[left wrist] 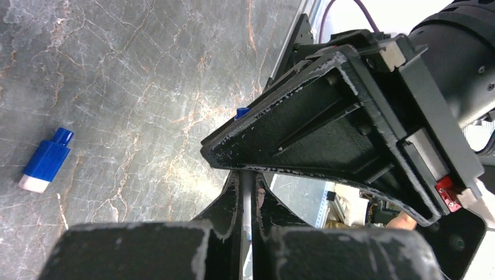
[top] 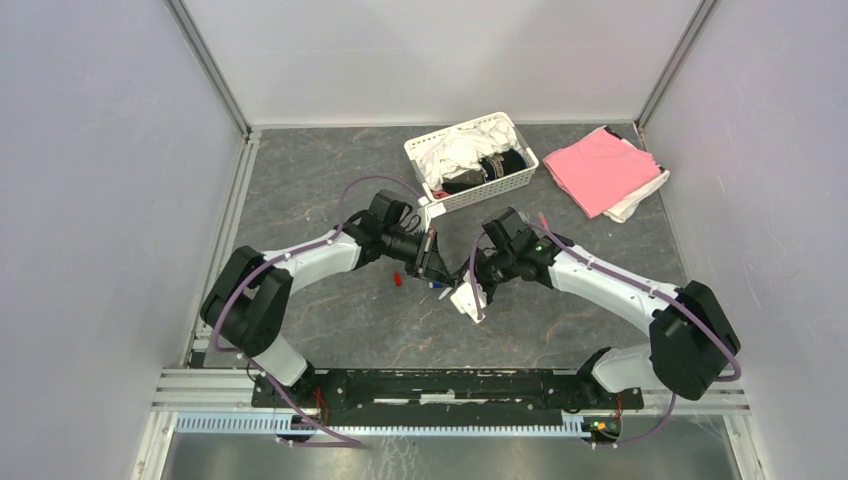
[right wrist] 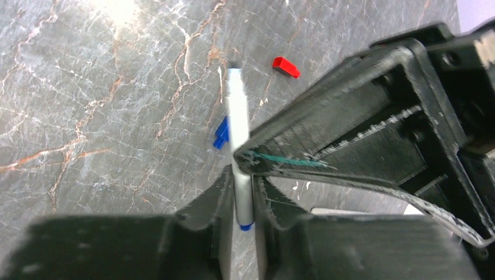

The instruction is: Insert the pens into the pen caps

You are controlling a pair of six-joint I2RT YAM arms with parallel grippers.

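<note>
A white pen (left wrist: pixel 247 198) stands between the fingers of my left gripper, which is shut on it. A blue end shows past the other gripper's black finger. In the right wrist view the same pen (right wrist: pixel 238 111) reaches between the fingers of my right gripper, which is part open around its blue-ended side; contact is hard to tell. Both grippers meet near the table's middle in the top view. A blue cap lies on the table, partly behind the pen in the right wrist view. A red cap (right wrist: pixel 286 66) lies farther off.
Behind the arms is a white basket (top: pixel 487 190) of cloths. A folded pink cloth (top: pixel 598 170) lies at the back right. The front of the grey table (top: pixel 400 335) is clear, while the two grippers crowd each other.
</note>
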